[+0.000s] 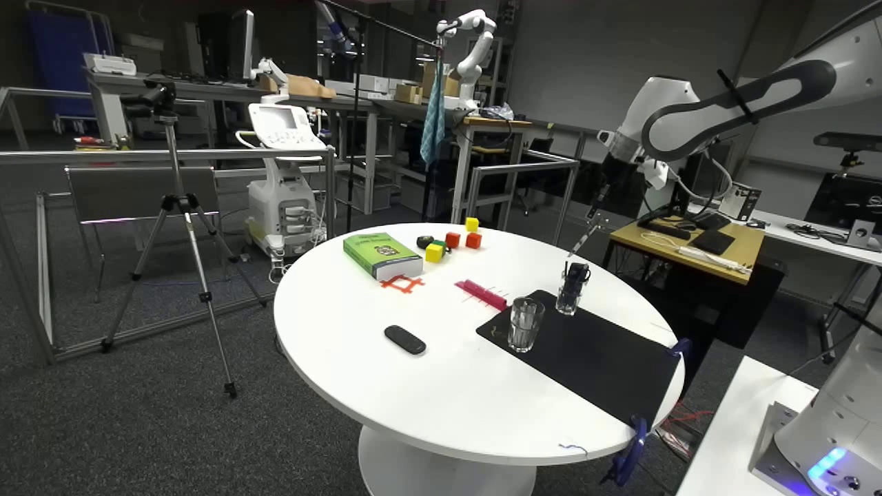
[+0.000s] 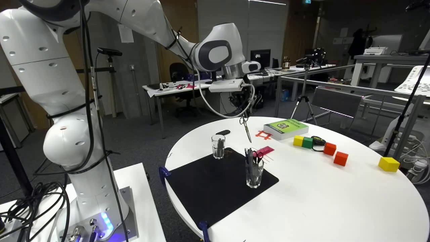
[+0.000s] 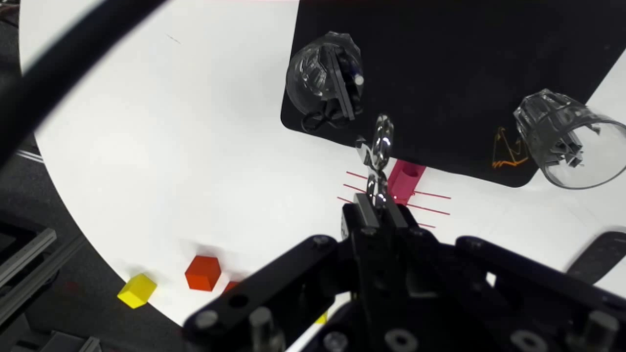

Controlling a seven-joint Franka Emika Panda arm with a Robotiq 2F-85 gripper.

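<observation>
My gripper is shut on a pair of shiny metal scissors. In exterior view 2 the scissors hang blade down, clear above the table. Below them, at the corner of a black mat, stands a glass filled with dark-handled tools, one with black finger loops. The scissors are above that glass in exterior view 1, not touching it. A second glass with a few small metallic pieces inside stands at another mat corner.
A pink holder with thin red rods lies by the mat. Farther off are a green book, a red frame, a black remote-like object and several coloured cubes. Blue clamps grip the table edge. White tabletop lies bare between.
</observation>
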